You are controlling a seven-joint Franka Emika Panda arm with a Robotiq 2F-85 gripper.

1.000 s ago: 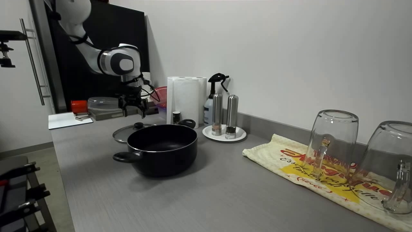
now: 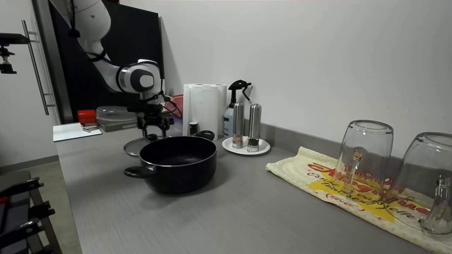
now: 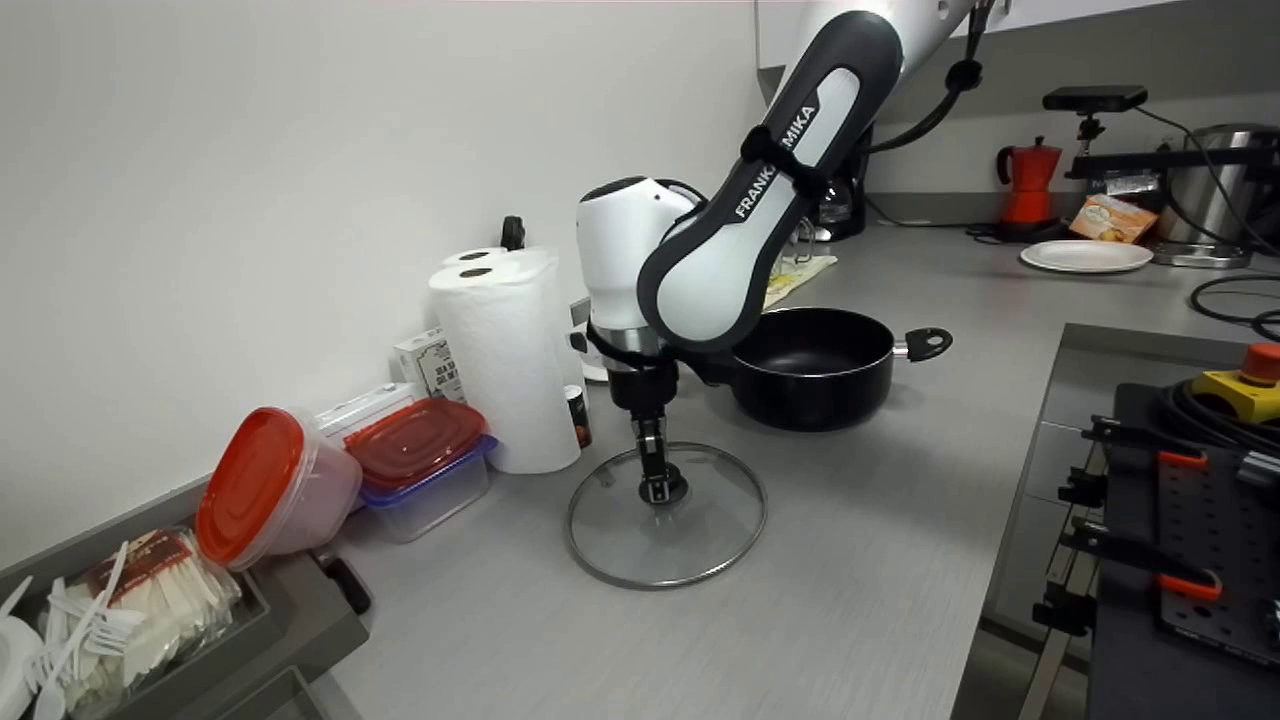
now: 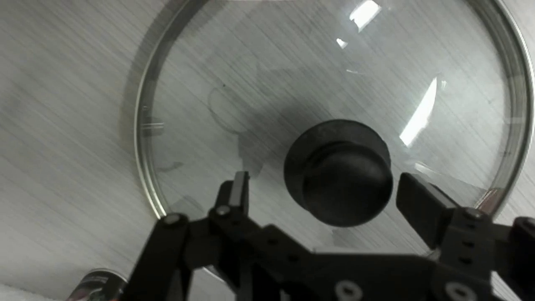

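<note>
A glass lid (image 3: 708, 540) with a metal rim lies flat on the counter, its round black knob (image 4: 348, 183) facing up. In the wrist view my gripper is open, its fingers (image 4: 239, 193) on either side of the knob. The right finger sits close to the knob, while a wider gap shows on the left. Beside the lid stands a black pot (image 2: 180, 177) without a cover; exterior view 2 shows the gripper (image 3: 657, 490) low over the lid.
Paper towel rolls (image 3: 504, 360) and a small dark jar (image 3: 578, 415) stand near the lid by the wall. Plastic containers (image 3: 426, 468) sit farther along. Two steel mills stand on a white plate (image 2: 262, 149). Bare counter lies in front of the pot.
My gripper has come down and shifted right in exterior view 1, from above the lid to around its knob. The lid and pot look unmoved.
</note>
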